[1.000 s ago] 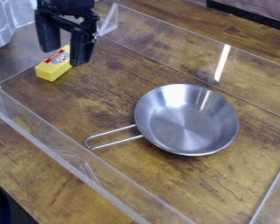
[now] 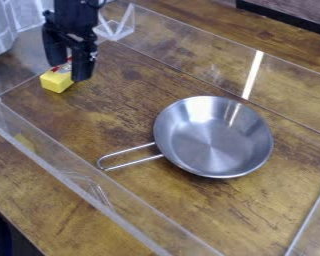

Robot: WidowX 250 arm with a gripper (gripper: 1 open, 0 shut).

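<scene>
My black gripper (image 2: 71, 50) hangs at the upper left, fingers apart and open, just over a small yellow block (image 2: 56, 82) with red markings, which it partly hides. A steel frying pan (image 2: 212, 135) with a wire handle lies right of centre on the wooden table (image 2: 109, 210), its handle pointing to the lower left.
Clear plastic edging runs along the left and lower side of the table. A white object (image 2: 3, 30) stands at the top left corner. The table between the block and the pan is clear, as is the upper right.
My gripper has shifted slightly and now covers more of the yellow block's upper part. The pan has not moved.
</scene>
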